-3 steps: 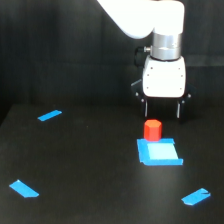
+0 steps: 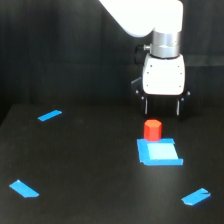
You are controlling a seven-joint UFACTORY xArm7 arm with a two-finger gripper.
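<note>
A small red block [image 2: 152, 130] stands on the dark table, at the back left edge of a white square [image 2: 162, 152] framed in blue tape. My gripper [image 2: 162, 108] hangs beyond and above the block, slightly to its right in the view. Its two thin dark fingers point down, spread wide apart, and nothing shows between them. The fingertips are hard to make out against the black background.
Blue tape strips lie flat on the table: one at the back left [image 2: 50, 115], one at the front left [image 2: 24, 188] and one at the front right [image 2: 196, 197]. The left and middle of the table [image 2: 85, 160] are otherwise clear.
</note>
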